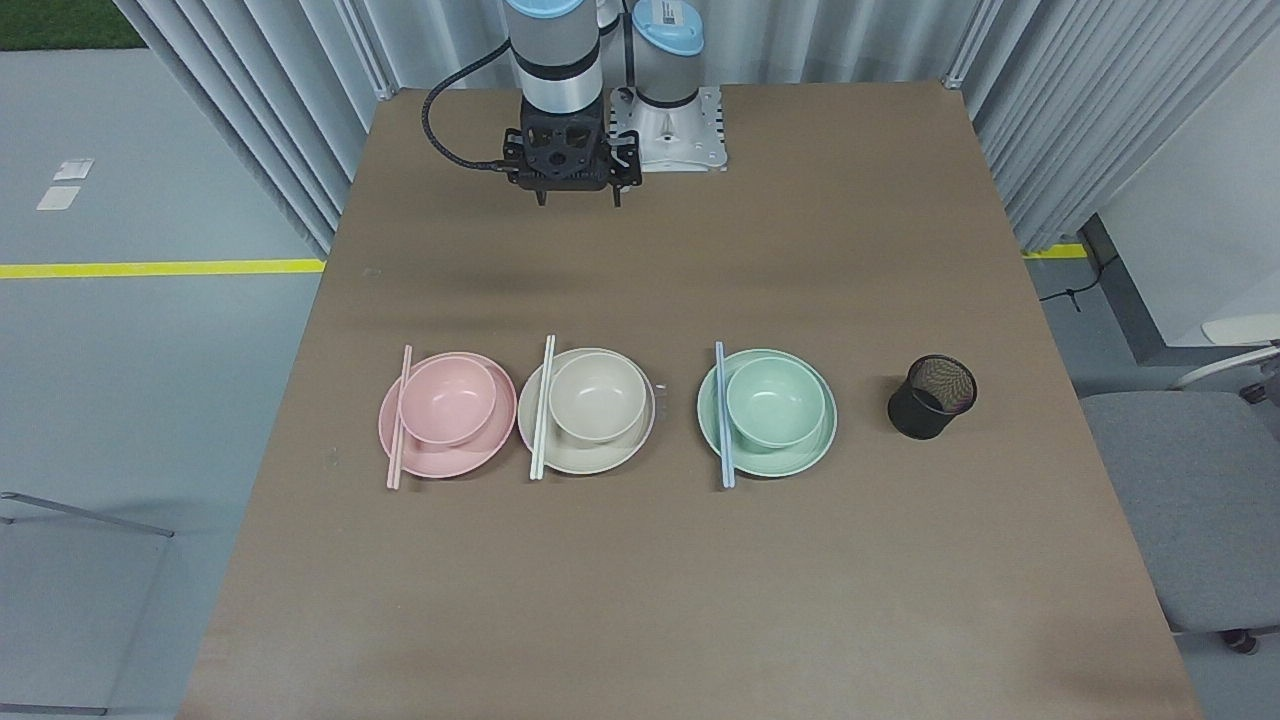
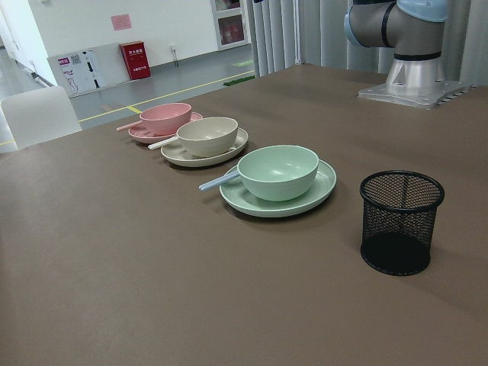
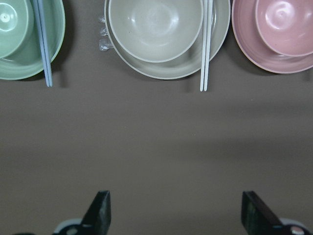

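Note:
Three place settings stand in a row, each a bowl on a plate with a pair of chopsticks: pink bowl [image 1: 447, 402], cream bowl [image 1: 596, 396], green bowl [image 1: 775, 402], with pink chopsticks [image 1: 398, 420], white chopsticks [image 1: 542, 408] and blue chopsticks [image 1: 725, 420] on their plates. A black mesh cup [image 1: 931, 396] stands right of them in the front view. My gripper [image 1: 578, 198] hangs at the back of the table, apart from all of them. In the wrist view its two fingers [image 3: 100, 213] are wide apart, open, with only bare table between them.
The brown table [image 1: 684, 588] is clear in front of the settings and between them and the robot base [image 2: 412, 91]. A small clear object [image 3: 105, 43] lies beside the cream plate. Curtains line the back; a chair [image 1: 1170, 504] stands at the right.

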